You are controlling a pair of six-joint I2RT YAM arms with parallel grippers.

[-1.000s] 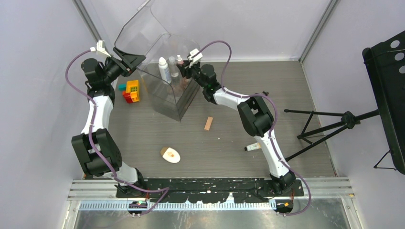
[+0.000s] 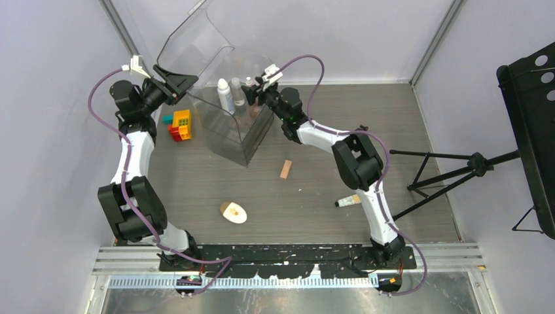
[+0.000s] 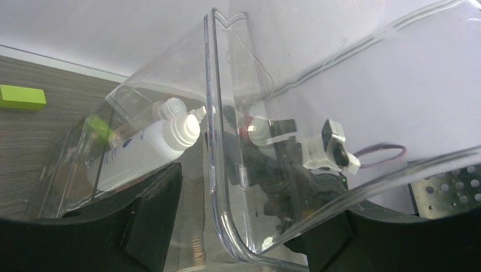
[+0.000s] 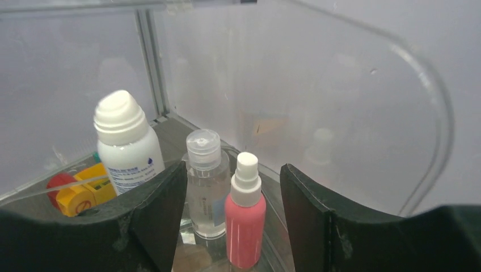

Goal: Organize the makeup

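Note:
A clear acrylic box (image 2: 222, 137) with raised lid holds a white bottle (image 2: 224, 97), a clear bottle (image 4: 207, 187) and a pink bottle (image 4: 244, 232). My left gripper (image 2: 180, 85) is at the lid's left edge, its fingers either side of the clear rim (image 3: 218, 170); whether they grip it is unclear. My right gripper hangs at the box's right side, open, with the pink bottle between and beyond its fingertips. A cream oval object with a brown end lies at the front of the table; a small tube (image 2: 347, 201) lies near the right arm.
Colourful toy blocks (image 2: 181, 124) sit left of the box. A wooden piece (image 2: 285, 169) lies in the middle. A black stand (image 2: 480, 163) occupies the right; the table between is mostly clear.
My right gripper has shifted slightly to the right, with the arm moving too. The left arm is nearly unchanged.

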